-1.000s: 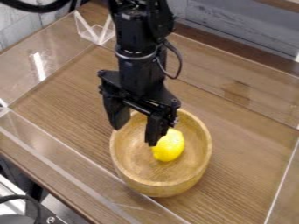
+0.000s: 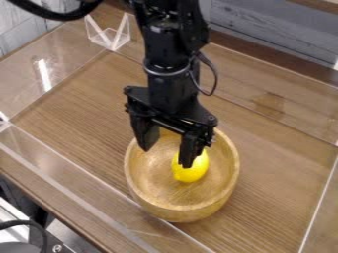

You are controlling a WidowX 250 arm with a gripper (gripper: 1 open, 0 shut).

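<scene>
My black gripper (image 2: 168,134) hangs from the top centre over a round wooden bowl (image 2: 158,206), its two fingers spread open, the left over the bowl's upper left and the right near a yellow object (image 2: 189,170). The rounded yellow object lies in the right part of the bowl, its top partly behind the right finger. I cannot tell whether that finger touches it.
The wooden table (image 2: 59,119) is mostly clear around the bowl. Clear plastic pieces stand at the upper left and left edge. A black cable (image 2: 34,227) lies at the bottom left corner.
The gripper has shifted slightly, its right finger now further right and over the top of the yellow object. The bowl and yellow object look unmoved.
</scene>
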